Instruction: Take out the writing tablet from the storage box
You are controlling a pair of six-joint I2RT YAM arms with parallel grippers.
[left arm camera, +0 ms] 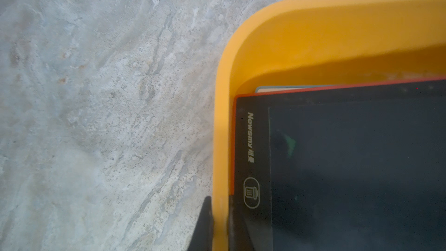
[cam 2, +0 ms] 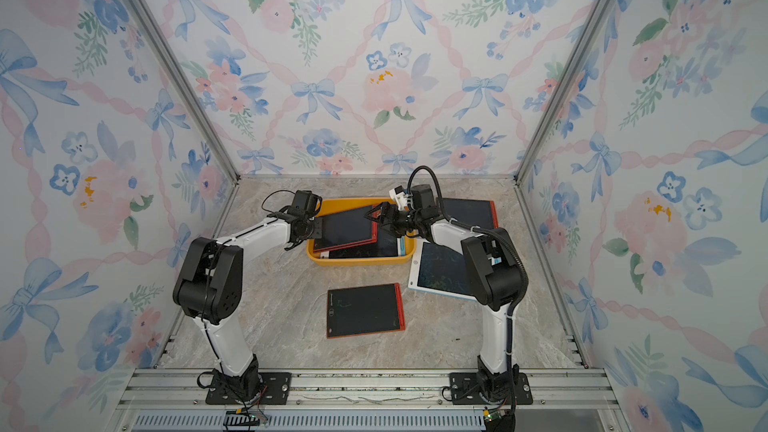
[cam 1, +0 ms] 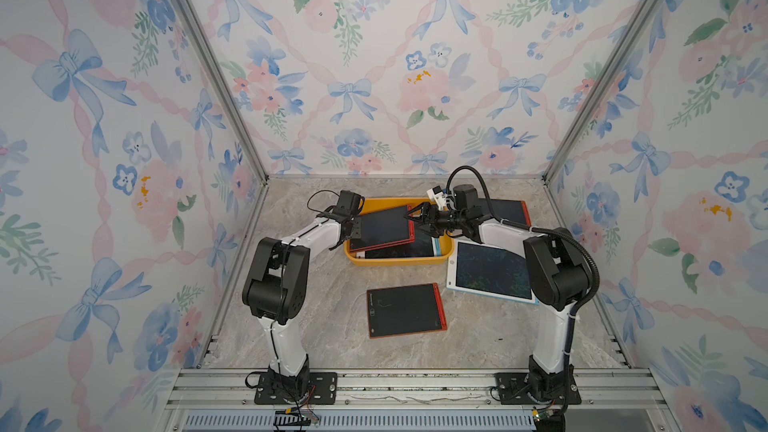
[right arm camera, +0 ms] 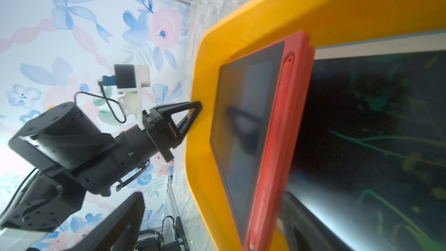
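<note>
The yellow storage box (cam 1: 382,262) holds a black writing tablet (cam 1: 380,226) with a red edge, lying on a larger white-framed tablet (right arm camera: 371,134). In the right wrist view the red edge (right arm camera: 281,148) is tipped up above the lower one. My right gripper is part open around that edge, its right finger (right arm camera: 302,225) close to the red strip and its left finger (right arm camera: 123,220) well away. My left gripper is shut on the box's left rim, one finger on each side of the wall.
A black tablet with a red end (cam 1: 405,309) lies in front of the box. To the right are a white-framed tablet (cam 1: 492,272) and another red-edged tablet (cam 1: 512,210), both partly behind my right arm. The front left of the table is clear.
</note>
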